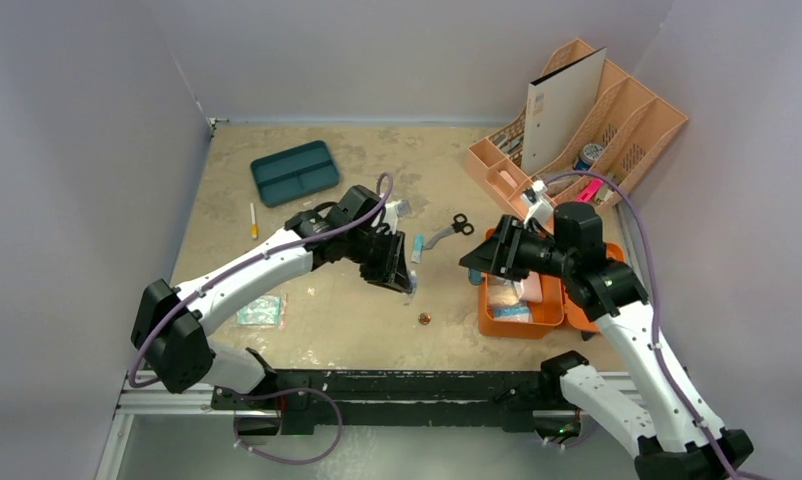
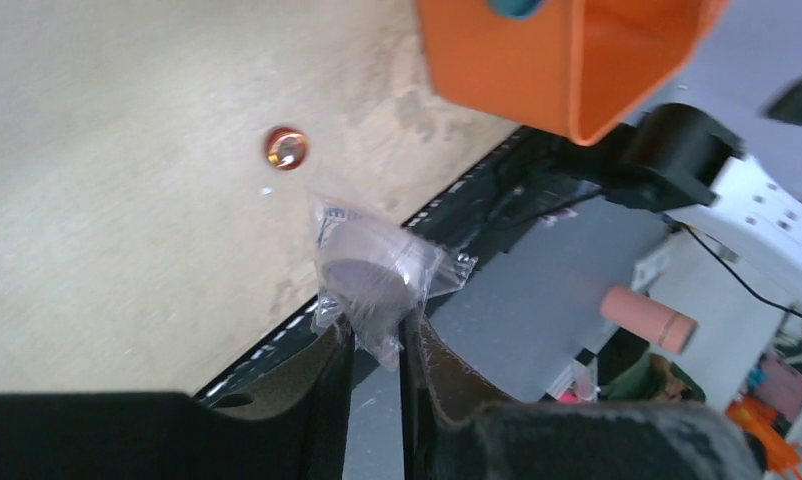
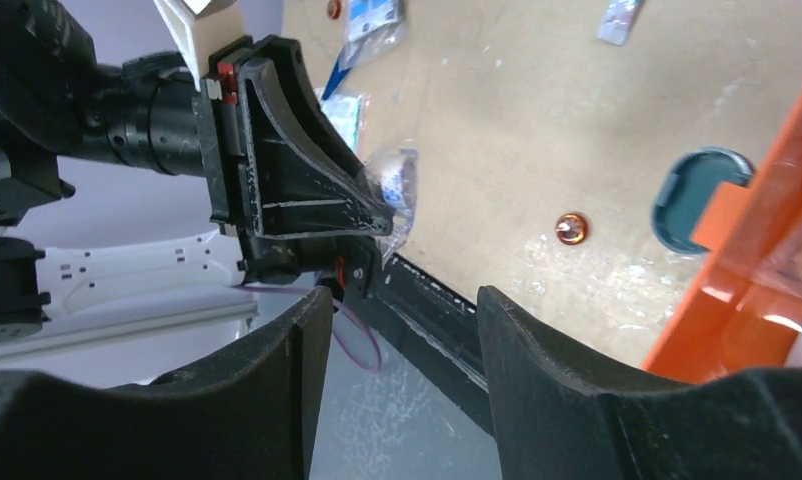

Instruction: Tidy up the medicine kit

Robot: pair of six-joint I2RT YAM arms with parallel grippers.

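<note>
My left gripper is shut on a small clear plastic packet (image 2: 372,262), which sticks out past its fingertips. In the right wrist view that packet (image 3: 395,190) hangs from the left fingers above the table. My right gripper stands part open, with nothing between its fingers. From above, the right gripper (image 1: 489,262) is over the left rim of the orange medicine box (image 1: 483,318), left of which sits a teal latch (image 1: 475,278). Several packets (image 1: 510,300) lie inside the box. A copper-coloured round item (image 1: 424,318) rests on the table between the grippers.
A peach organizer (image 1: 667,115) holds a white board (image 1: 567,110) at the back right. Scissors (image 1: 449,232) and a small blue-and-white packet (image 1: 417,248) lie mid-table. A teal tray (image 1: 295,174), a yellow-and-white pen (image 1: 254,222) and a flat packet (image 1: 261,312) lie leftward.
</note>
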